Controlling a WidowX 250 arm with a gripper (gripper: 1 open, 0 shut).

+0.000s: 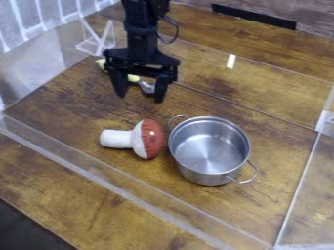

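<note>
My black gripper (140, 78) hangs at the upper middle of the camera view, open, over the back of the work area. Behind and under it lie a yellow object (120, 75) and a small silvery item (148, 87), both partly hidden. In front of the gripper, a toy mushroom (146, 139) with a red cap and white stem lies on its side on the wooden floor. To its right stands an empty steel pot (209, 148) with two wire handles.
Clear walls (78, 167) edge the area at the left, front and right. The wooden floor (59, 107) is clear at the left and at the back right. A small white strip (231, 62) shows at the back.
</note>
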